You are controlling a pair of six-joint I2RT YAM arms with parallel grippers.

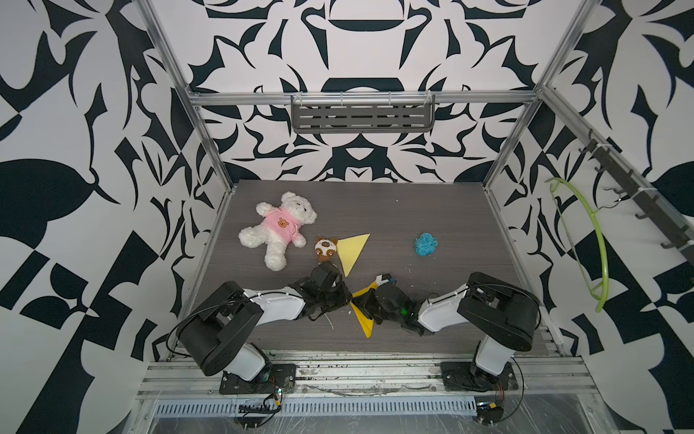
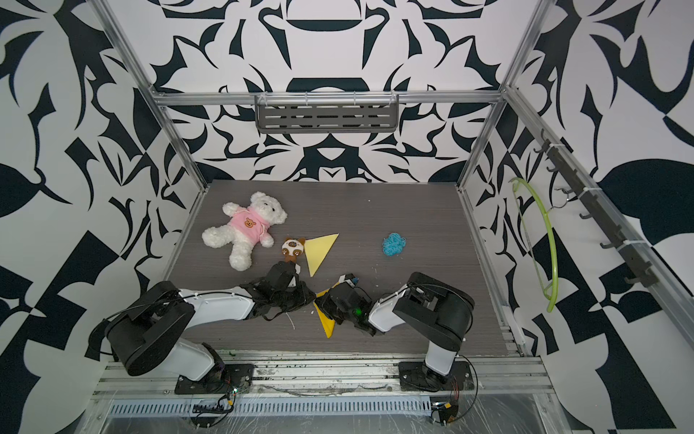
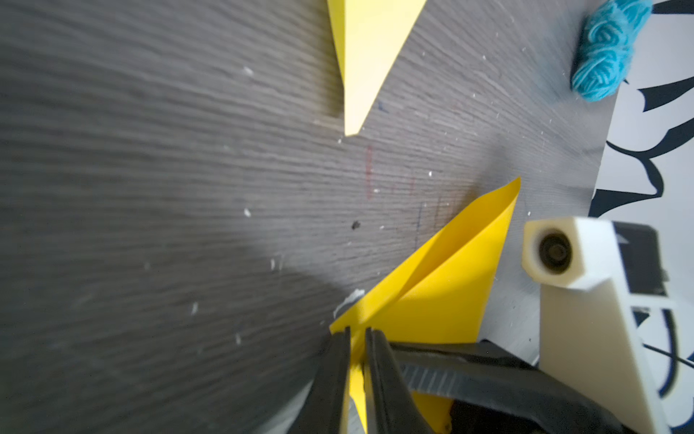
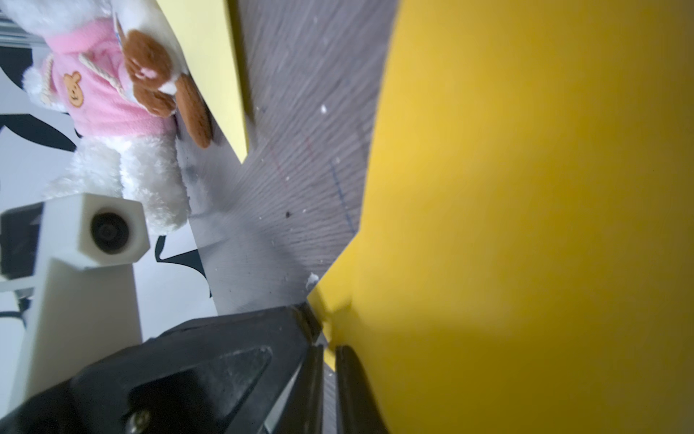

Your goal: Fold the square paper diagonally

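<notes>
A yellow square paper lies part folded between both grippers at the table's front middle, its upper layer slightly raised along one edge in the left wrist view. My left gripper has its fingertips close together at the paper's corner; whether paper sits between them is unclear. My right gripper is at the same corner from the other side, its fingertips at the paper's edge; their opening is hard to judge. A paler yellow folded triangle lies behind them.
A white teddy bear and a small brown plush toy lie at the left. A blue yarn bundle sits at the right. The back of the table is mostly clear.
</notes>
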